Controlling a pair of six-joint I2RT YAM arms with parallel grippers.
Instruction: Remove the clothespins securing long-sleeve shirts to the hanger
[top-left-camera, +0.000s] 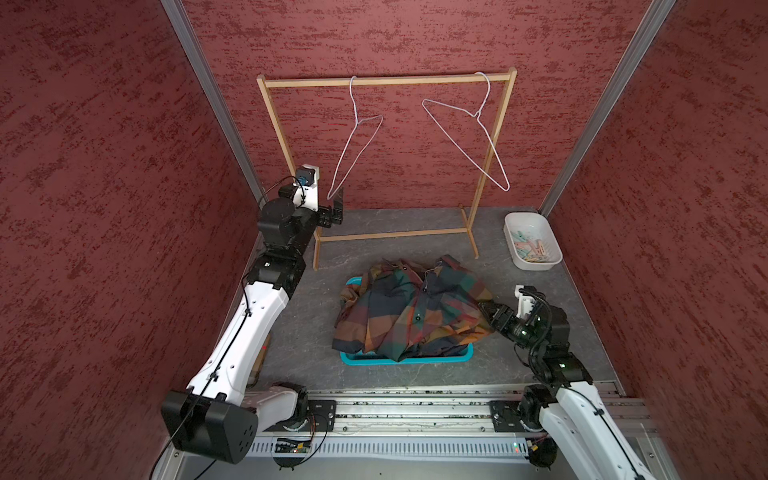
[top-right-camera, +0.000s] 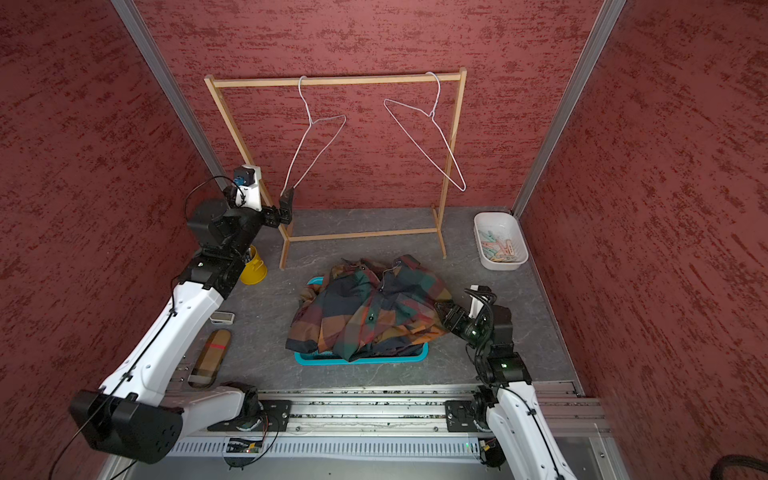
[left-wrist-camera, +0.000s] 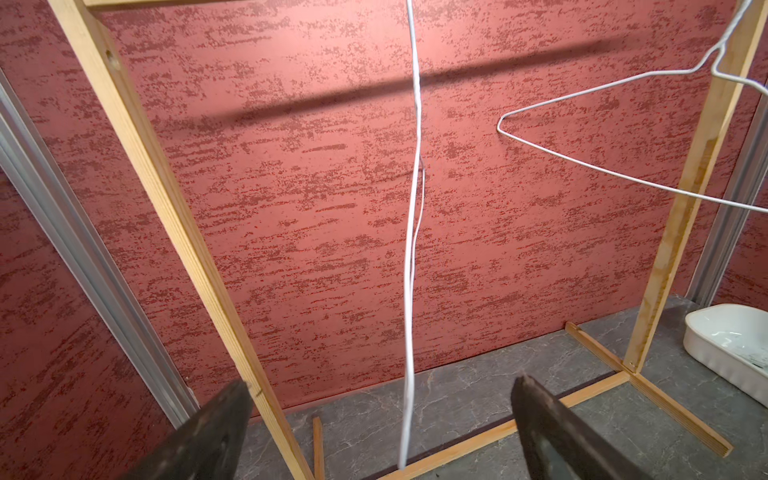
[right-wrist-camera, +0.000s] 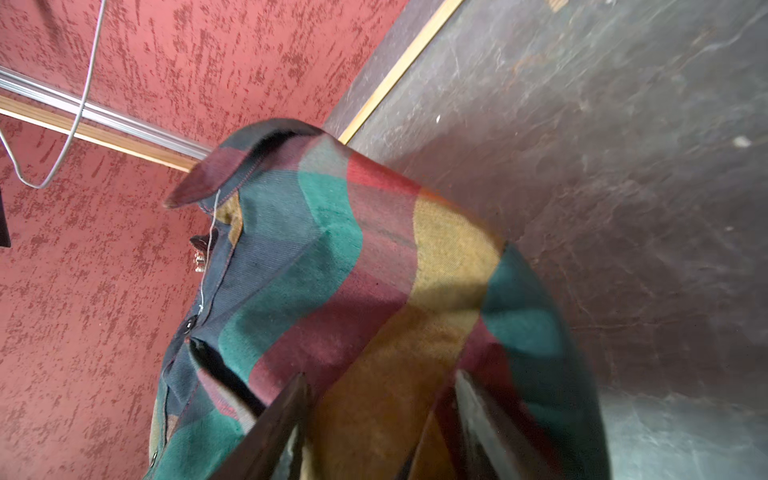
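Note:
A plaid long-sleeve shirt (top-left-camera: 412, 304) lies bunched in a blue tray (top-left-camera: 404, 360); no clothespins on it are clearly visible. Two empty white wire hangers hang from the rail, left (top-left-camera: 356, 120) and right (top-left-camera: 452, 144). My left gripper is raised and open in front of the left hanger, whose wire runs vertically between its fingers in the left wrist view; whether it touches cannot be told. My right gripper is at the shirt's right side, fingers apart, with fabric under and between them.
A white bin (top-left-camera: 532, 240) of pastel clothespins stands at the back right. The wooden rack (top-left-camera: 392, 235) spans the back. A yellow bucket (top-right-camera: 253, 268) and a brown board (top-right-camera: 209, 356) lie at left. Grey table is bare around the tray.

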